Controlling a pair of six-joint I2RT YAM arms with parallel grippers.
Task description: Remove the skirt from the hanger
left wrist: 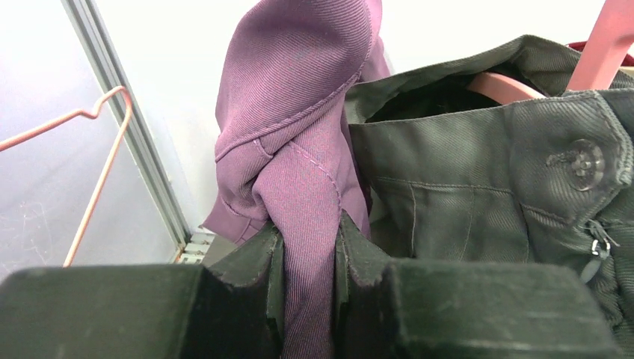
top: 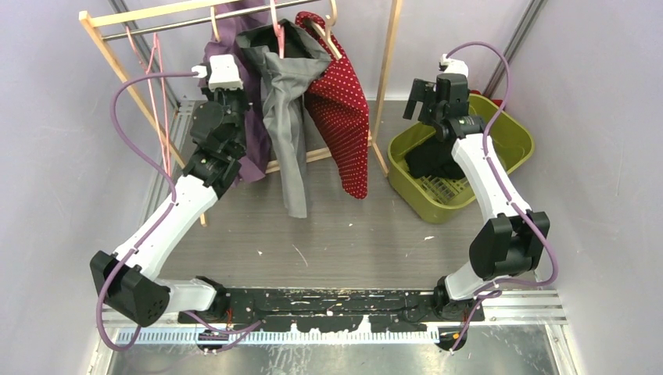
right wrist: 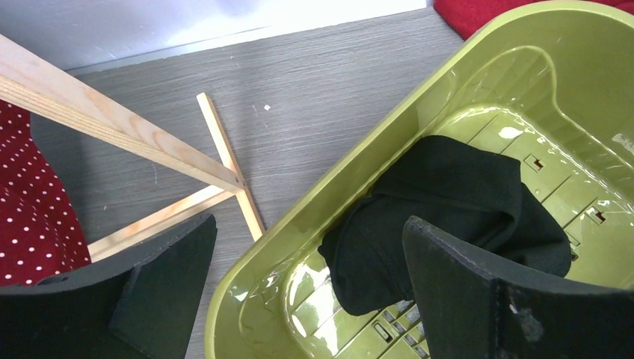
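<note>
A purple garment point(top: 252, 117) hangs at the rack's left, partly behind my left arm. In the left wrist view its purple cloth point(left wrist: 303, 202) runs down between the fingers of my left gripper, which is shut on it. Beside it a grey garment point(top: 289, 109) with a button and zip hangs from a pink hanger point(top: 278, 35). Further right is a red dotted garment point(top: 340, 125) on a wooden hanger point(top: 327, 41). Over the green basket point(right wrist: 359, 161) my right gripper stands open and empty. Which garment is the skirt I cannot tell.
Black cloth point(right wrist: 448, 209) lies in the basket, and some red cloth point(right wrist: 478, 15) shows at its far edge. A wooden rack post point(right wrist: 119, 120) stands left of the basket. Empty pink hangers point(top: 160, 101) dangle at the rack's left. The floor in front is clear.
</note>
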